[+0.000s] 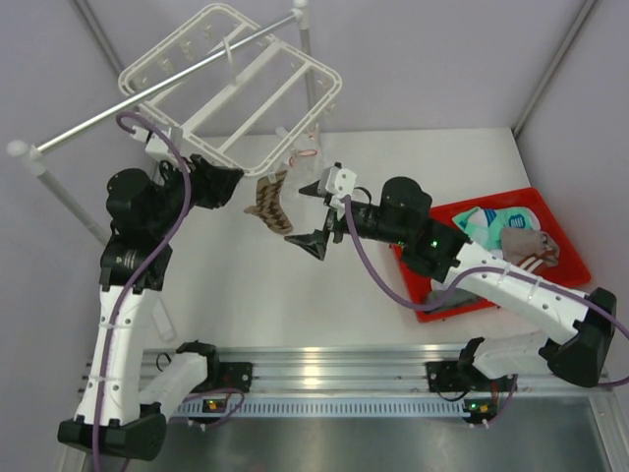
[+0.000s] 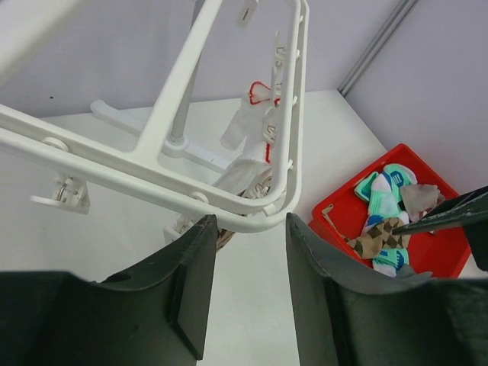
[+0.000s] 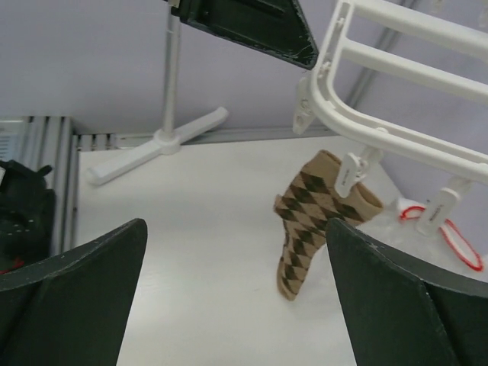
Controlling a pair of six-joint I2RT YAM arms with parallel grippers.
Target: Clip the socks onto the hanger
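Observation:
A brown checkered sock hangs from a white clip on the near side of the white hanger. My right gripper is spread wide, to the right of that sock and apart from it, with nothing between its fingers. My left gripper stands open at the hanger's near rim, which crosses between or just beyond its fingertips; I cannot tell if they touch. In the left wrist view the rim hides most of the hanging sock. Another brown checkered sock lies in the red bin.
White socks with red trim hang at the hanger's right side. The bin also holds teal-and-white socks and grey ones. Hanger bar and posts stand close to the left arm. The white table is bare in the middle.

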